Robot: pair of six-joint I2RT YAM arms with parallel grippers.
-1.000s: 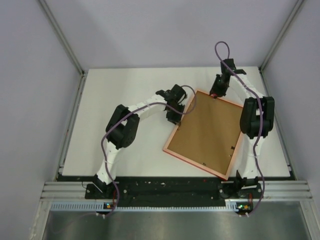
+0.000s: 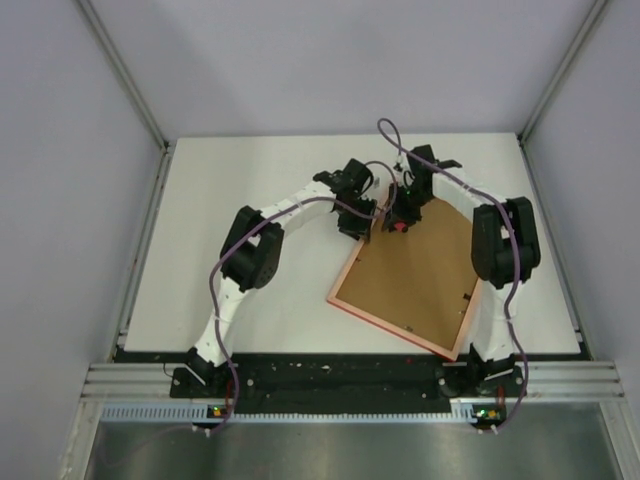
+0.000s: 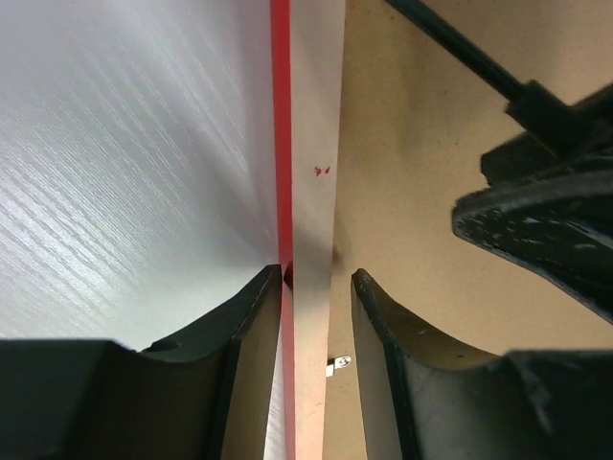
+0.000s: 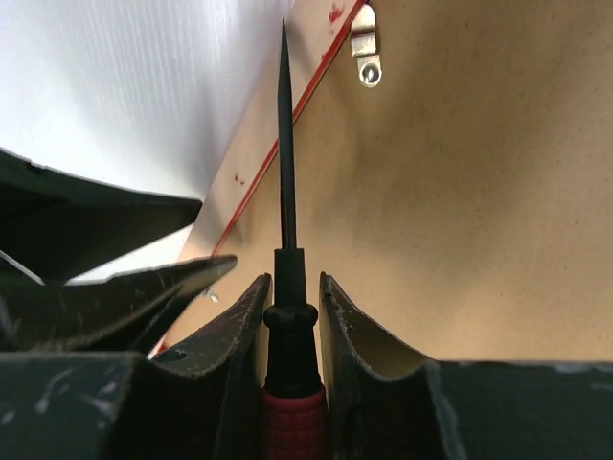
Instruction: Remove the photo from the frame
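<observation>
The picture frame (image 2: 345, 285) lies face down, its brown backing board (image 2: 410, 275) showing within a pinkish border; no photo is visible. In the left wrist view, my left gripper is partly open around the frame's side bar (image 3: 314, 192), with a gap between the bar and the right finger. My right gripper is shut on a pointed black tool (image 4: 289, 264) with a red handle. The tool's shaft reaches out over the board and border; whether its tip touches cannot be told. Small metal clips (image 4: 368, 48) sit along the border.
My two grippers stand very close together at the frame's upper left side, the right one's fingers (image 3: 546, 230) intruding into the left wrist view. The white table (image 2: 230, 180) is bare on the left. Cables loop above both arms.
My right gripper has moved left and nearer with the tool, from the frame's upper corner towards the left gripper. The left gripper shifted up along the side bar.
</observation>
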